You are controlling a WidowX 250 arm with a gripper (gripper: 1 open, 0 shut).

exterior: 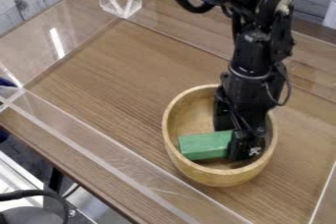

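A round wooden bowl (191, 169) sits on the wooden table in the middle right of the camera view. Inside it lies a green block (202, 147), its right part hidden behind my black gripper (239, 141). The gripper's fingers are down inside the bowl at that end of the block. They are dark and overlapping, so I cannot make out whether they are shut on it.
Clear plastic panels (58, 51) run across the table's left side. A small clear plastic V-shaped piece (120, 2) is near the back. Black cables show at the lower left. The table left of the bowl is otherwise clear.
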